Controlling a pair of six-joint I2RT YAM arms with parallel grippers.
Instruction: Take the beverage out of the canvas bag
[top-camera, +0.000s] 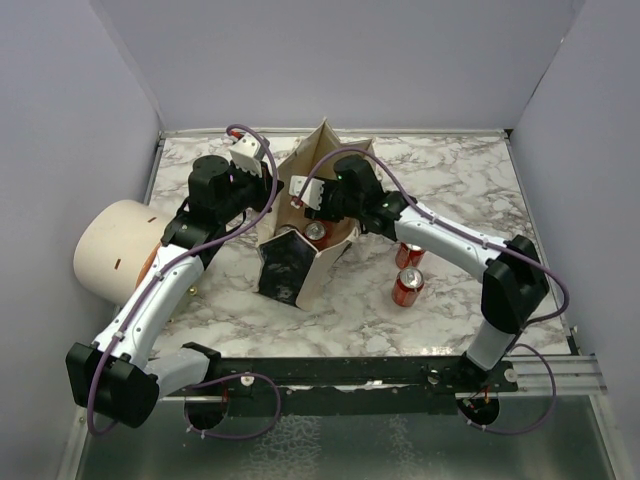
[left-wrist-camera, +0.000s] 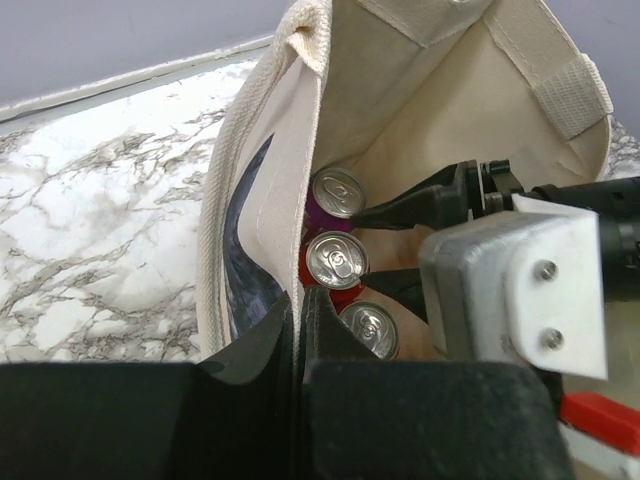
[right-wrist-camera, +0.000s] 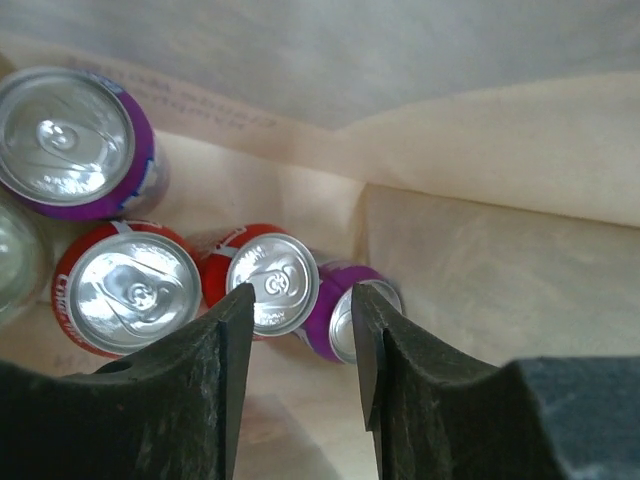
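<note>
The cream canvas bag (top-camera: 313, 148) stands upright on the table with its mouth open. My left gripper is shut on the bag's rim. My right gripper is inside the bag, its fingers (left-wrist-camera: 395, 287) apart on either side of a red can (left-wrist-camera: 337, 260); firm contact cannot be made out. A purple can (right-wrist-camera: 348, 312) lies beside that can, under one fingertip. On the other side is another red can (right-wrist-camera: 130, 290), with a second purple can (right-wrist-camera: 65, 140) behind it.
Two red cans, a front one (top-camera: 407, 288) and a rear one (top-camera: 409, 254), are on the marble table right of the bag. A cream cylindrical object (top-camera: 118, 250) stands at the left, behind my left arm. The table's right side is mostly clear.
</note>
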